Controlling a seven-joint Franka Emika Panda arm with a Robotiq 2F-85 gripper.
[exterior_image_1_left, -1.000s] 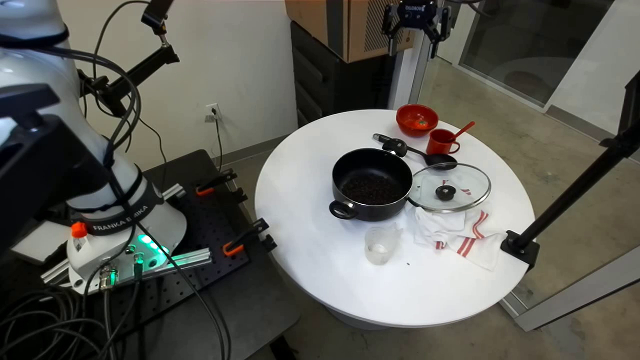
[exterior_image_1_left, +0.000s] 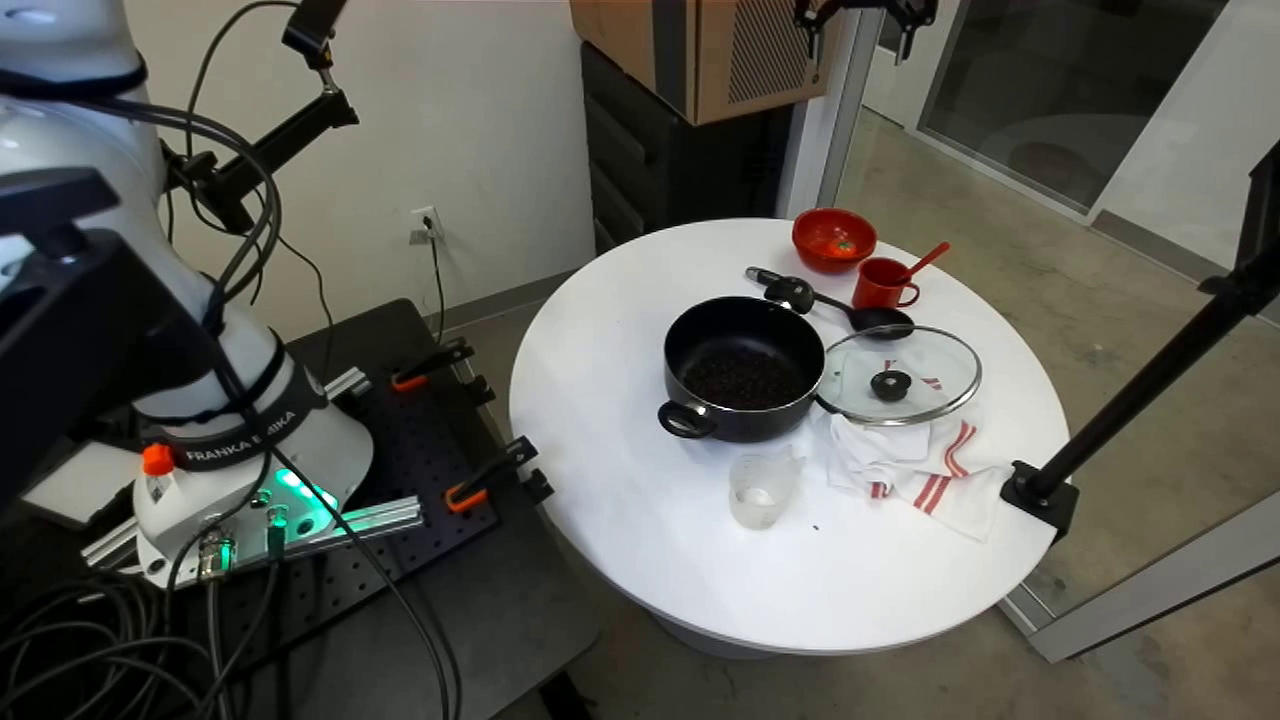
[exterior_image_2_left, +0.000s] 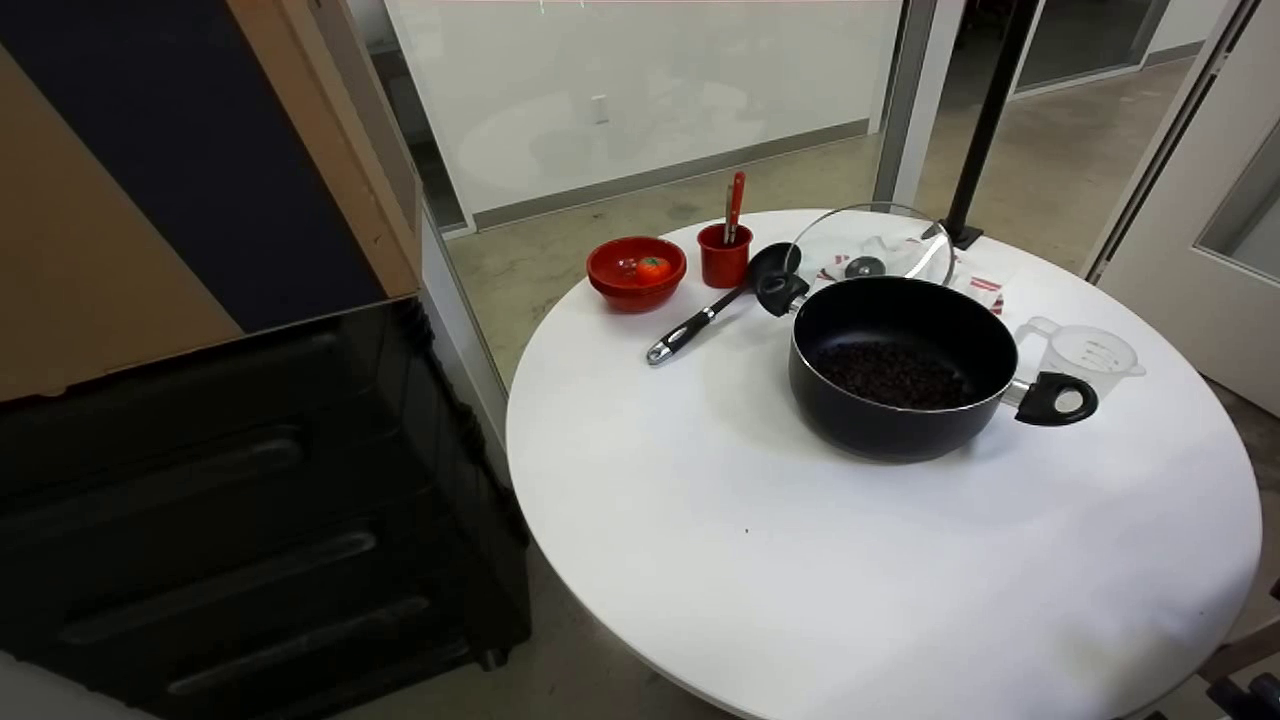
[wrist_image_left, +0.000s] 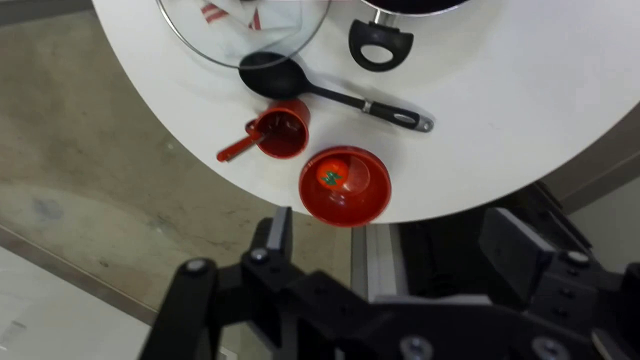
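Note:
High above the far side of the round table, my gripper (exterior_image_1_left: 858, 50) is open with nothing between its fingers. In the wrist view its fingers (wrist_image_left: 279, 231) are spread wide, beyond the table's edge. A red bowl (wrist_image_left: 360, 207) holding a tomato (wrist_image_left: 331, 173) stands near that edge. Beside it is a red mug (wrist_image_left: 294, 111) with a red-handled utensil (wrist_image_left: 238, 147) in it. A black spoon (wrist_image_left: 336, 96) lies flat nearby. The black pot (exterior_image_1_left: 696, 390) holds small dark pieces. A glass lid (exterior_image_1_left: 890, 384) rests on a white cloth with red stripes (exterior_image_1_left: 960, 474).
A clear measuring cup (exterior_image_1_left: 761, 490) stands beside the pot. The white tabletop (exterior_image_2_left: 672, 516) is bare on the side near the dark cabinet (exterior_image_2_left: 300, 552). A black pole (exterior_image_1_left: 1140, 372) is clamped to the table edge. A cardboard box (exterior_image_1_left: 750, 48) sits on the cabinet.
My gripper has risen and shifted slightly right in exterior view 1, so only its lower part shows at the top edge. The things on the table have not moved.

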